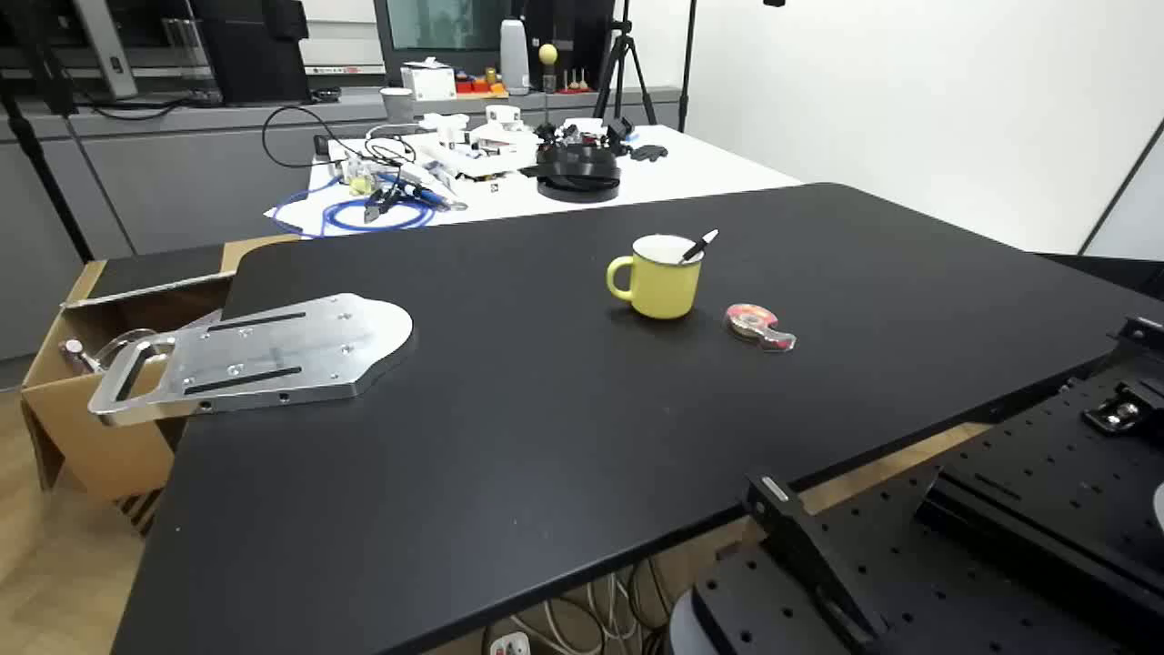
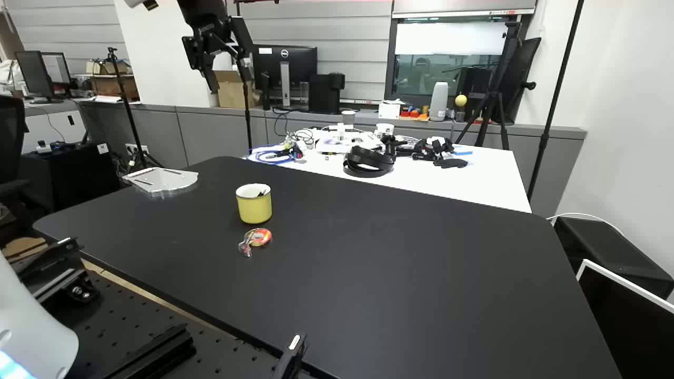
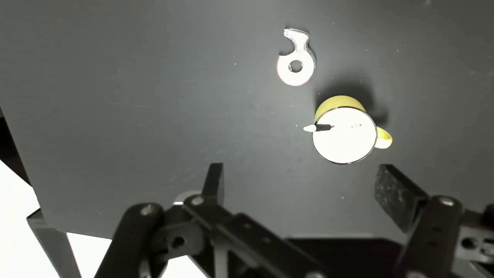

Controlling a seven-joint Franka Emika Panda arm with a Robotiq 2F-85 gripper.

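Note:
A yellow mug with a white inside stands upright on the black table, its handle to the left in exterior view 1. A black-and-white pen leans in it, its end poking past the rim. Close by lies a tape dispenser, clear with a reddish roll; exterior view 2 shows the mug behind the tape. High above the table, at the top of that view, hangs my gripper. From the wrist, the gripper is open with bare table between its fingers, and the mug lies beyond them.
A flat metal plate with a handle rests at the table's left edge, above a cardboard box. A white table behind carries cables and equipment. Most of the black table is bare.

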